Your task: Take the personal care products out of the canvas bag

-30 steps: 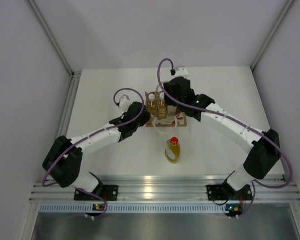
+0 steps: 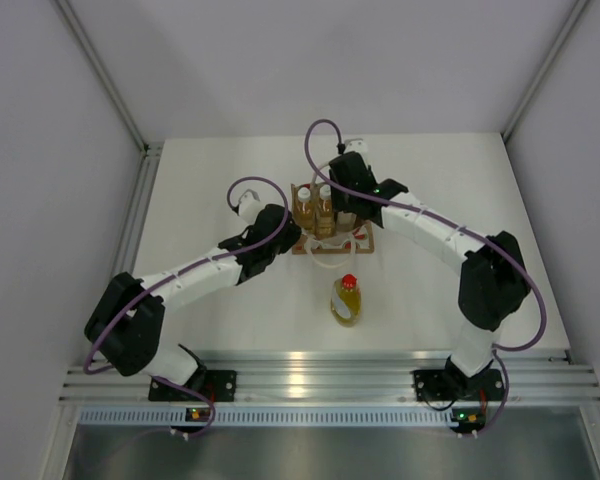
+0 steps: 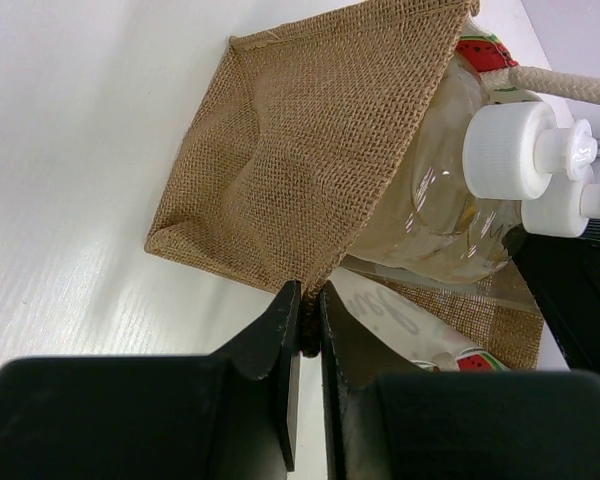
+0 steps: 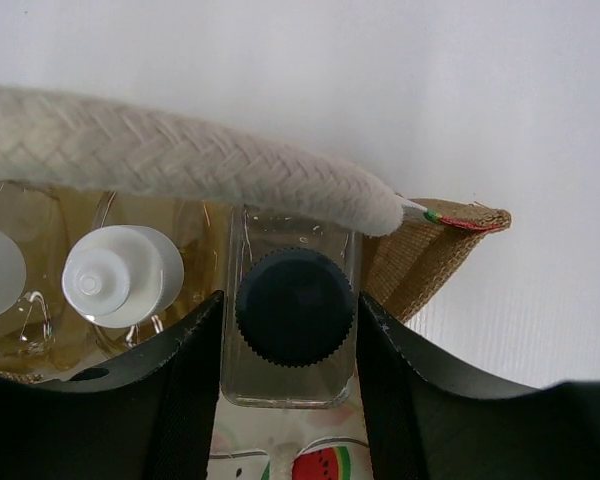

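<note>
The canvas bag (image 3: 280, 130) has brown woven sides. My left gripper is shut on its side edge, seen in the left wrist view. Inside the bag stand two amber bottles with white caps (image 4: 122, 276); in the top view one amber bottle (image 2: 305, 212) is at the left and the other amber bottle (image 2: 325, 216) beside it. A clear bottle with a black cap (image 4: 294, 306) stands at the bag's right end. My right gripper is shut on it, one finger at each side.
A yellow bottle with a red cap (image 2: 347, 300) stands on the white table in front of the bag. A thick rope handle (image 4: 180, 160) arches past the clear bottle. Bare table (image 2: 445, 170) spreads to the right.
The right gripper has come down over the clear bottle. The left gripper has stayed on the bag's edge.
</note>
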